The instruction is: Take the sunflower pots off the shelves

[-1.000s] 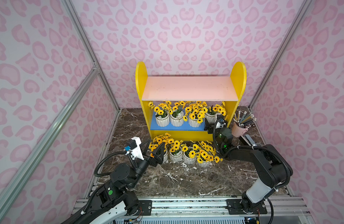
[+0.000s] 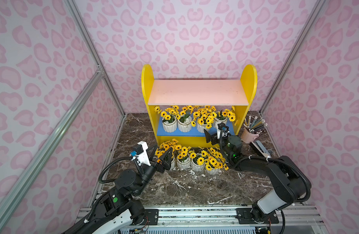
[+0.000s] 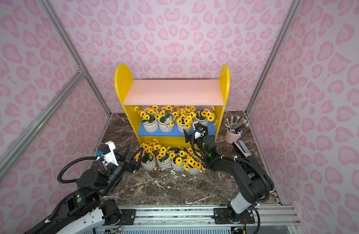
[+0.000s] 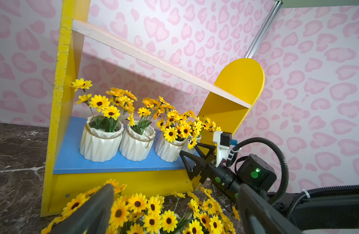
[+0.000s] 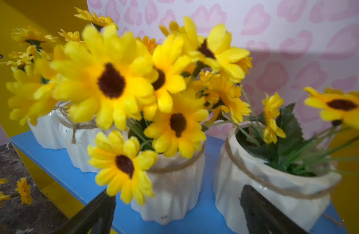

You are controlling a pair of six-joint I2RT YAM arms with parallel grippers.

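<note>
On the blue shelf (image 2: 187, 134), white fluted pots of yellow sunflowers stand in a row, among them the far-left pot (image 4: 101, 142), the third pot (image 5: 171, 195) and the far-right pot (image 5: 265, 195). My right gripper is open at the shelf's right front, with the third pot seen between its fingers and the far-right pot partly behind its right finger; contact cannot be told. More sunflower pots (image 2: 183, 162) stand on the table before the shelf. My left gripper (image 2: 160, 154) is open beside the leftmost of those, nothing held between its fingers.
Above the pots runs an empty pink shelf (image 2: 197, 91), with yellow side panels (image 2: 248, 85) at both ends. A pink cup of sticks (image 2: 248, 135) and a dark long box (image 2: 260, 150) lie right of the rack.
My right gripper was by the far-right pot and is now farther left. The pots and left arm look unmoved.
</note>
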